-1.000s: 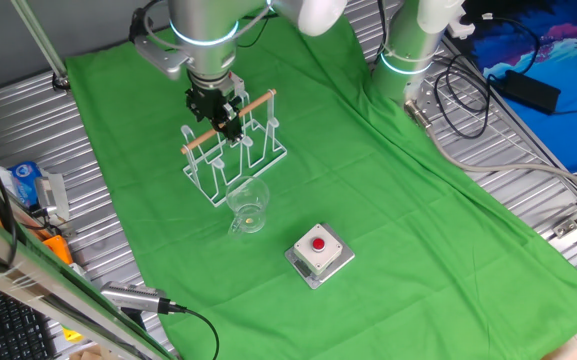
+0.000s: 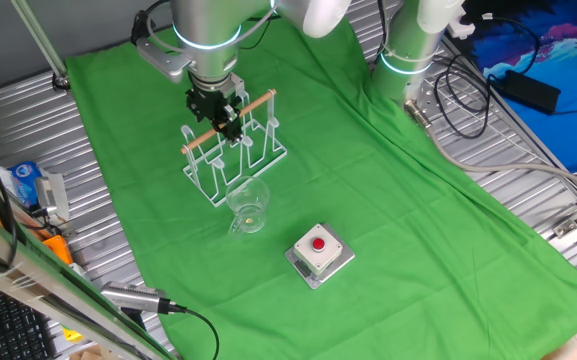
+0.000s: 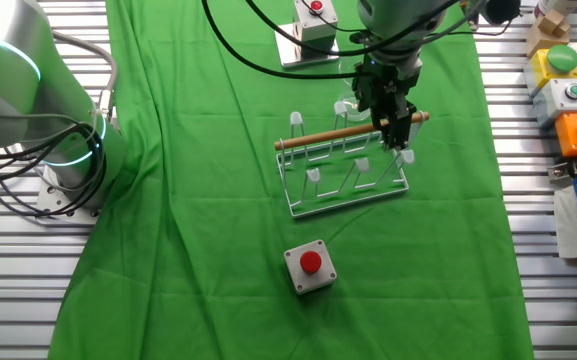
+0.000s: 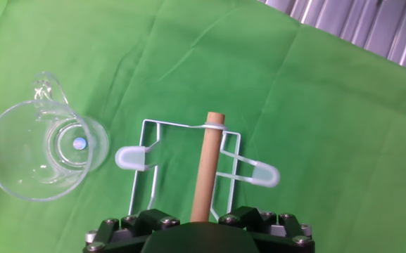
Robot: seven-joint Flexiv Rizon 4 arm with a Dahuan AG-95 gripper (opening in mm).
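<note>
A white wire rack [image 2: 274, 157] with a wooden top bar [image 2: 258, 104] stands on the green cloth. My gripper [image 2: 230, 130] points down at this bar, near the middle in exterior view 1 and toward the right end in exterior view 2. In the wrist view the bar [image 4: 208, 161] runs under the gripper's black body between its two finger linkages. The fingertips are hidden there, so whether they touch or clasp the bar cannot be told. A clear glass mug [image 4: 48, 151] with a handle sits apart from the rack, mouth up.
A grey box with a red button [image 2: 318, 250] rests on a metal plate beyond the mug. Another red-button box [image 3: 310, 268] lies on the rack's other side. Cables [image 3: 298, 70] hang by the arm. Open green cloth surrounds the rack.
</note>
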